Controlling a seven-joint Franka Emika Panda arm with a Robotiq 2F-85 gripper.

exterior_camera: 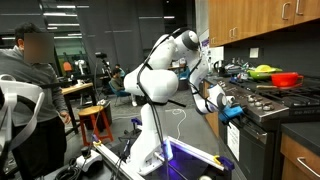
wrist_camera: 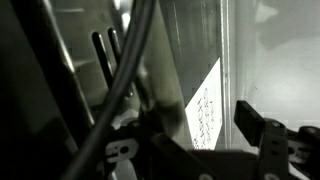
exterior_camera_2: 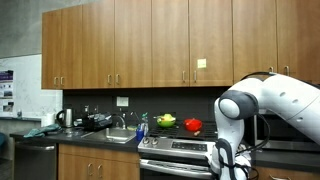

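My gripper (exterior_camera: 232, 113), marked with blue, is at the upper front of the oven (exterior_camera: 250, 152), close under the cooktop edge. In the wrist view, the dark fingers (wrist_camera: 262, 138) stand apart. Between them runs a metal edge (wrist_camera: 172, 88) of the oven front; whether it is the handle or the door rim, and whether the fingers touch it, I cannot tell. Slots show in the metal to its left. A white printed sheet (wrist_camera: 206, 108) lies beyond it, and the left finger is mostly in shadow.
A red pot (exterior_camera: 286, 79) and a bowl of green and yellow items (exterior_camera: 262, 72) stand on the cooktop. Wooden cabinets (exterior_camera_2: 150, 45) hang above, and a sink (exterior_camera_2: 118, 132) lies left of the stove. A person (exterior_camera: 32, 85) stands at far left, near an orange stool (exterior_camera: 95, 117).
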